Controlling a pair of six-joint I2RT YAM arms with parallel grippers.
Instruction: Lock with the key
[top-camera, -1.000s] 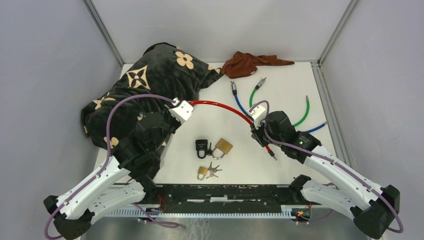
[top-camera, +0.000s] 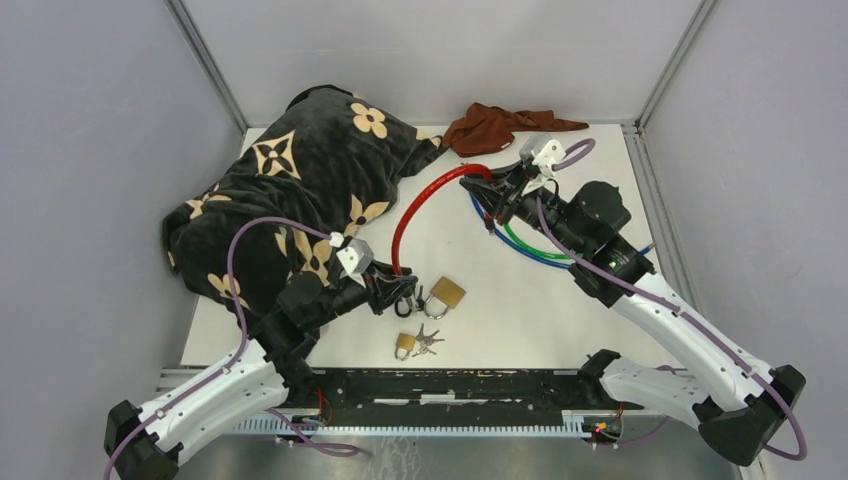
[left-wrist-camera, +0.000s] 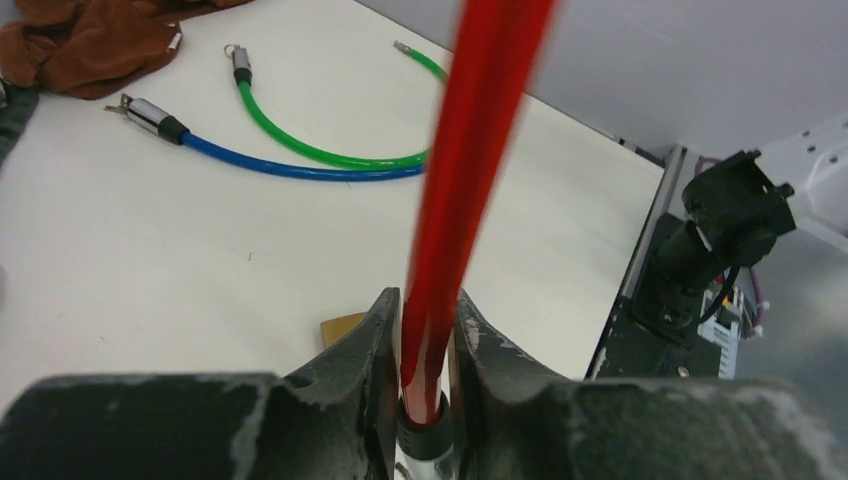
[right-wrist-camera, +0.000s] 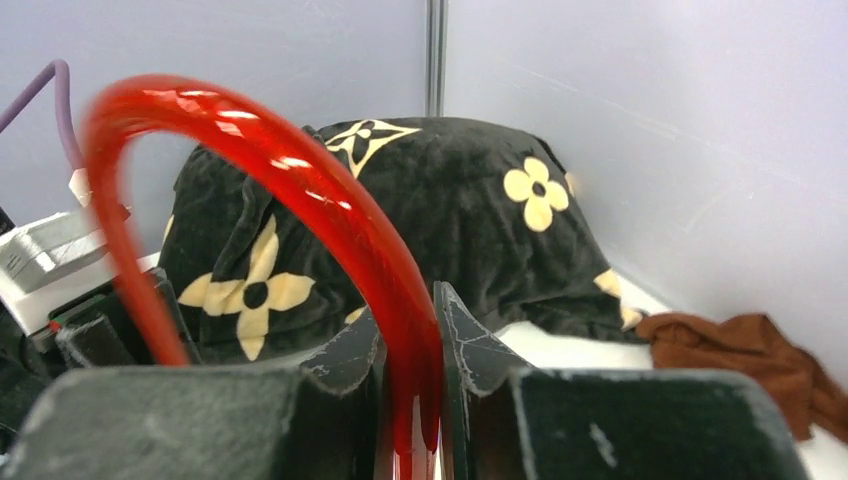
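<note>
A red cable lock (top-camera: 420, 202) arches between my two grippers in the top view. My left gripper (top-camera: 401, 278) is part open around its left end, where a dark collar and metal tip (left-wrist-camera: 425, 445) point down below the fingers in the left wrist view. Farther back and right, my right gripper (top-camera: 487, 190) is shut on the other end; the cable rises from between its fingers in the right wrist view. Several loose keys (top-camera: 427, 341) lie on the table near the front, beside a small brass padlock (top-camera: 404, 346).
A larger brass padlock (top-camera: 447, 291) lies just right of the left gripper, which partly covers a black padlock (top-camera: 403, 307). Blue (left-wrist-camera: 270, 168) and green (left-wrist-camera: 290, 140) cables lie at the right. A dark patterned blanket (top-camera: 320, 150) fills the left; a brown cloth (top-camera: 510, 125) lies behind.
My left gripper has come down and toward the front, over the black padlock. The right gripper has moved back and left. The cable has gone from a sloping line to a raised arch.
</note>
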